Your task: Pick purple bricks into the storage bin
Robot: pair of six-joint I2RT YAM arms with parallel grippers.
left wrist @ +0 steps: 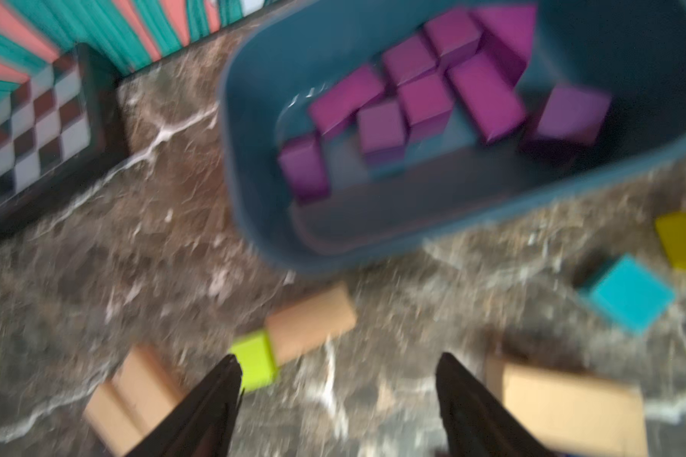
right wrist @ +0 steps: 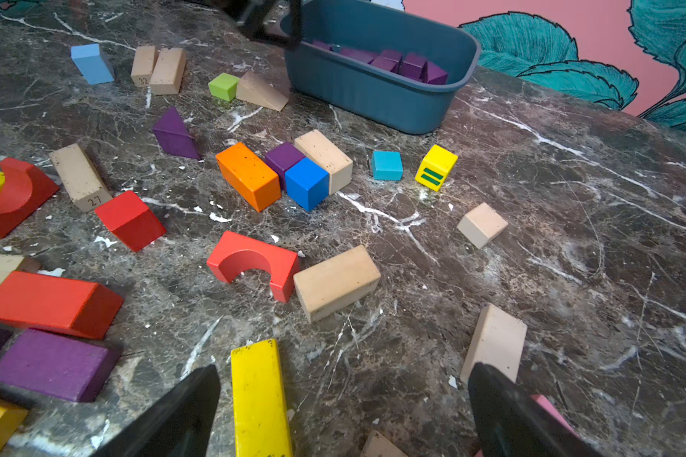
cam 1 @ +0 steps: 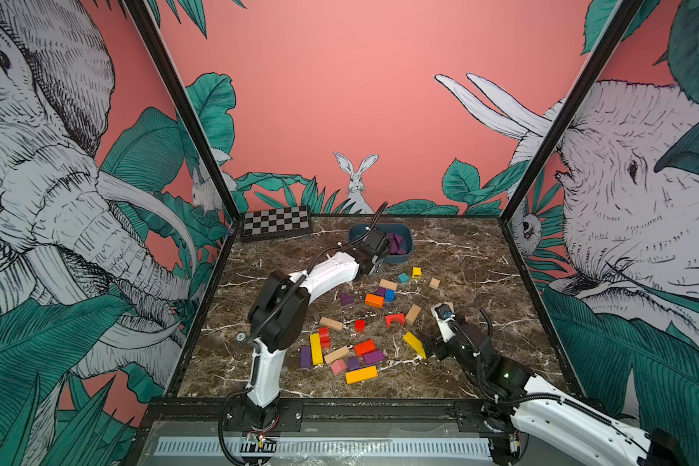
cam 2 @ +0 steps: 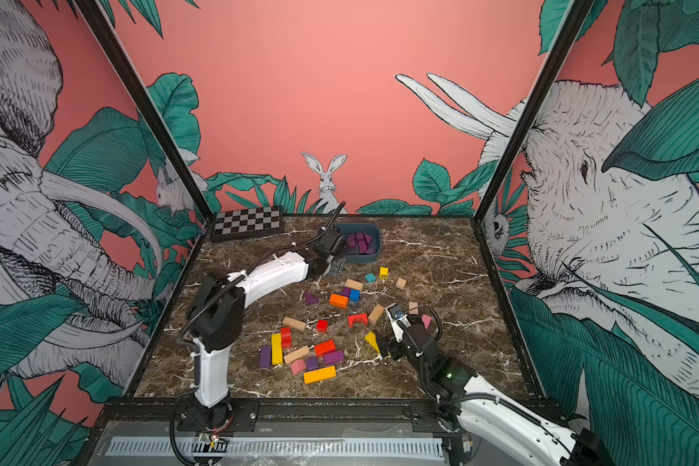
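The blue storage bin (cam 2: 379, 247) stands at the back with several purple bricks (left wrist: 486, 97) inside. Just in front of it, my left gripper is open above a lime-green cube and wooden blocks, nothing between its fingers. A purple triangle (right wrist: 177, 134) lies loose to the left of the orange brick (right wrist: 247, 176). One purple brick (right wrist: 284, 158) is wedged among orange, blue and wooden bricks. At the front left, more purple bricks lie flat. My right gripper hangs open and empty at the front right, near the yellow brick (right wrist: 259, 400).
A checkered board (cam 1: 275, 223) sits at the back left. Red arches, wooden blocks, a cyan block (right wrist: 386, 165) and a yellow cube (right wrist: 436, 167) are scattered mid-table. Marble to the right of the bin is mostly clear.
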